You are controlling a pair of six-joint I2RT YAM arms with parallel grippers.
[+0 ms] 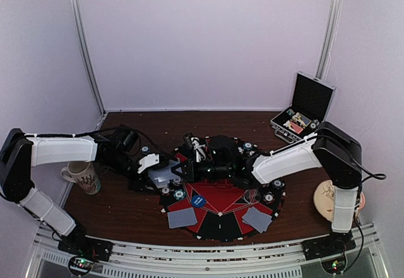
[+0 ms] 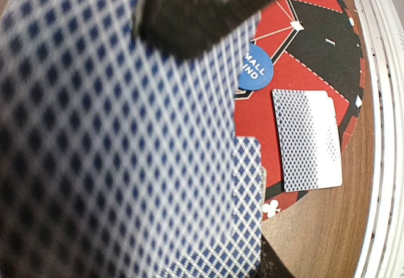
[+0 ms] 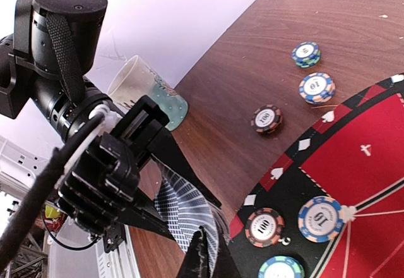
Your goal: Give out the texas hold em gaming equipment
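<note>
Blue-and-white patterned cards (image 1: 161,175) show between the two hands, over the left edge of the mat. My left gripper (image 1: 146,172) is shut on the deck (image 3: 178,205); the right wrist view shows its dark fingers (image 3: 184,169) on both sides of it. My right gripper is shut on a card (image 2: 120,145), which fills much of the left wrist view, with a dark right finger (image 2: 180,22) over it. Behind it, an edge of the deck shows below. On the mat (image 1: 221,225), one pair of cards (image 1: 182,218) lies front left, another pair (image 1: 257,219) front right.
Chip stacks (image 3: 320,218) stand on the mat's left rim, and more chips (image 3: 266,119) on the table beside it. A blue small blind disc (image 1: 197,200) lies near the left pair. A mug (image 1: 84,177) stands far left; an open chip case (image 1: 303,110) sits back right.
</note>
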